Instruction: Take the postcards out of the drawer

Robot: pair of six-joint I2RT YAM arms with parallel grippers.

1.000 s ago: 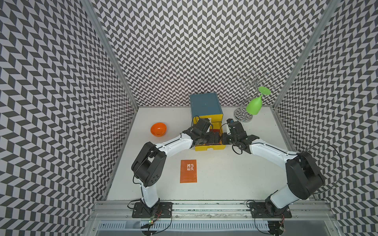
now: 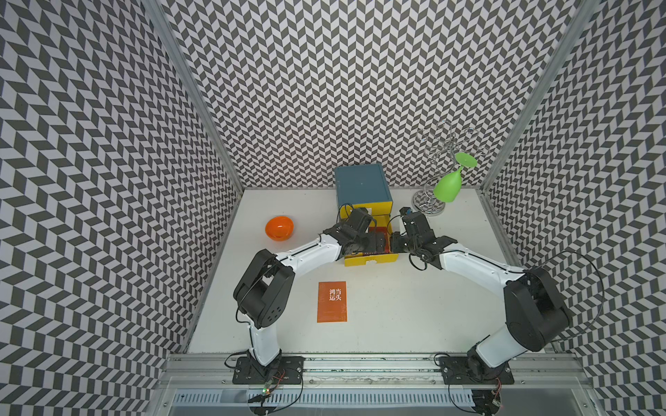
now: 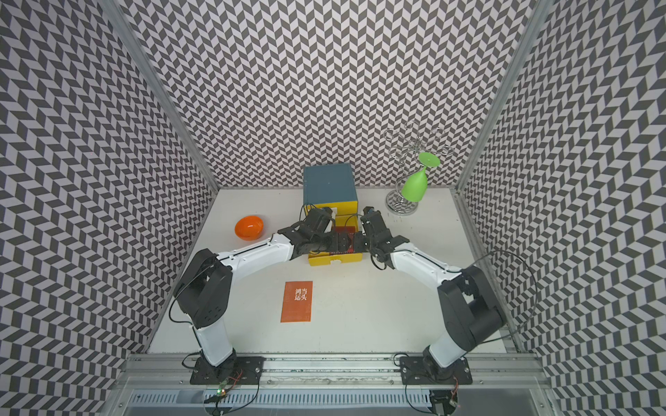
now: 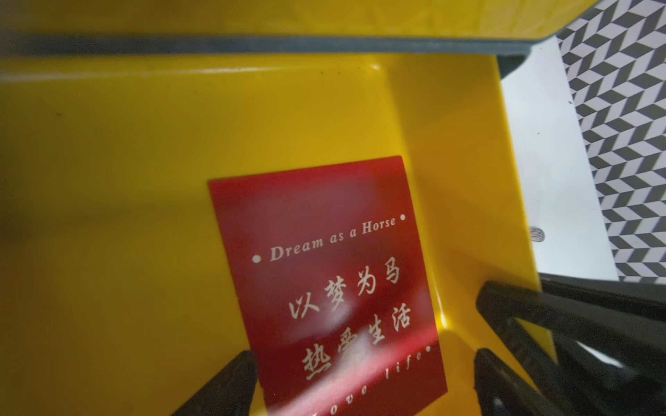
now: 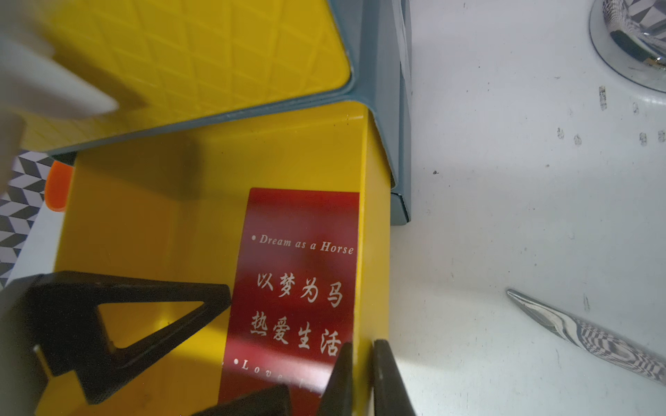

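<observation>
The yellow drawer (image 5: pixel 374 228) is pulled out of its blue-grey cabinet (image 2: pixel 362 182). Inside it a red postcard (image 4: pixel 333 291) with white lettering lies flat against the right wall. My left gripper is open over the drawer, its fingertips on either side of the card's near part, nothing held. The right gripper is shut on the drawer's right side wall. Out on the table lies an orange-red postcard (image 2: pixel 331 308) with white characters. In both top views the arms hide part of the drawer's inside.
An orange bowl (image 2: pixel 279 227) sits left of the cabinet. To the right a metal rack (image 2: pixel 428 202) holds a green goblet (image 2: pixel 449 185) upside down. The table's front right is clear. My two grippers are close together at the drawer.
The right gripper stays at the drawer's wall with hardly any movement.
</observation>
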